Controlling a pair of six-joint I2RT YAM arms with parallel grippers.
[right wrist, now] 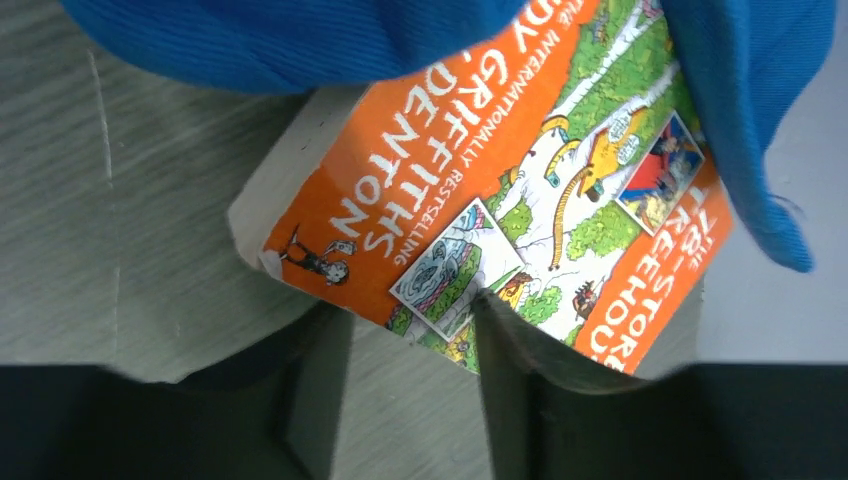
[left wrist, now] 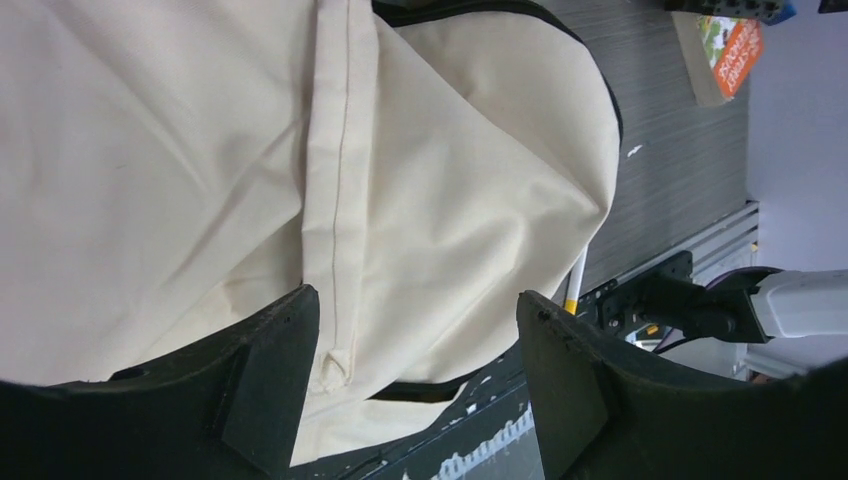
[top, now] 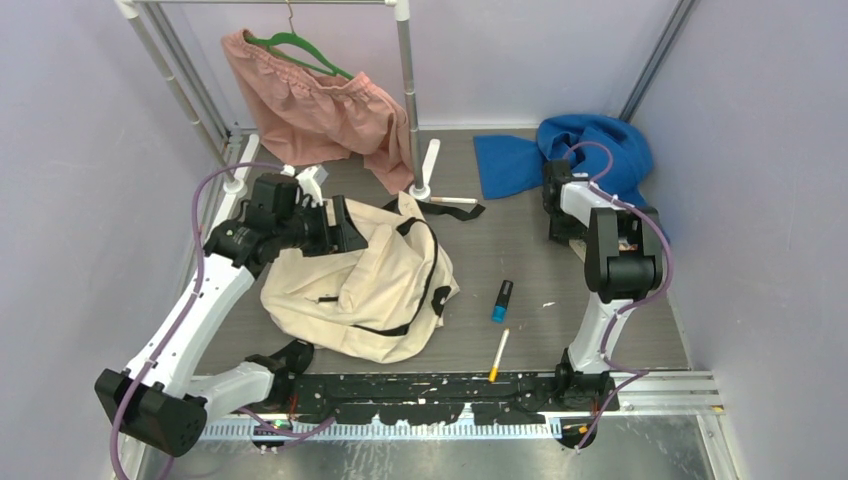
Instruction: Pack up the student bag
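Note:
The cream bag lies on the left floor. My left gripper is above it, fingers apart over the fabric in the left wrist view. On the right, an orange book lies partly under blue cloth. My right gripper is low at the book's near edge, fingers apart, blurred; whether they touch it is unclear. A dark marker with a blue cap and a white-and-yellow pen lie between bag and book.
A rack with pink shorts on a green hanger stands at the back left. Walls bound both sides. The middle floor is mostly clear.

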